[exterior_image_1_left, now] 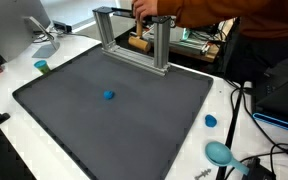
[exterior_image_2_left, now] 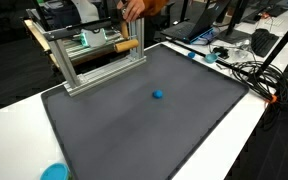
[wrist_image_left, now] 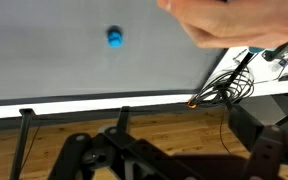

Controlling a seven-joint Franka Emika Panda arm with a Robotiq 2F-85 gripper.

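Note:
A small blue object [exterior_image_1_left: 109,95] lies on the dark grey mat [exterior_image_1_left: 114,130]; it also shows as a blue spot [wrist_image_left: 115,38] in the wrist view. At the mat's far edge stands a metal frame [exterior_image_1_left: 134,62]. An orange-brown cylinder [exterior_image_1_left: 140,43] is at this frame, below a person's hand [exterior_image_1_left: 144,8]; how it is held there cannot be made out. My gripper is open in the wrist view, its dark fingers [wrist_image_left: 122,122] wide apart with nothing between them. A person's hand [wrist_image_left: 234,20] fills that view's upper right.
A teal ladle-like item [exterior_image_1_left: 222,155] and a blue piece [exterior_image_1_left: 211,121] lie on the white table beside the mat. Black cables [exterior_image_2_left: 259,67] are bunched at one side. A blue-topped container [exterior_image_1_left: 42,67] stands past the mat's edge. Most of the mat is bare.

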